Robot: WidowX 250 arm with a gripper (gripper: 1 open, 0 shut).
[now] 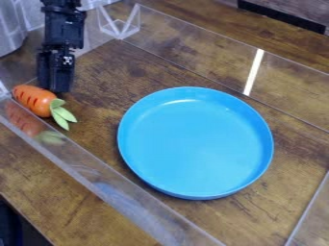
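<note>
An orange toy carrot [35,100] with pale green leaves lies on the wooden floor against the clear wall at the left. Just above it, at the upper left, the black gripper [54,75] is open, pointing down beside the carrot, with nothing visible between its fingers. A round blue plate [194,142] rests in the middle right.
Clear plastic walls [141,202] border the wooden surface [167,62] at the left, front and right. The area behind the plate is bare, apart from a white strip [255,72].
</note>
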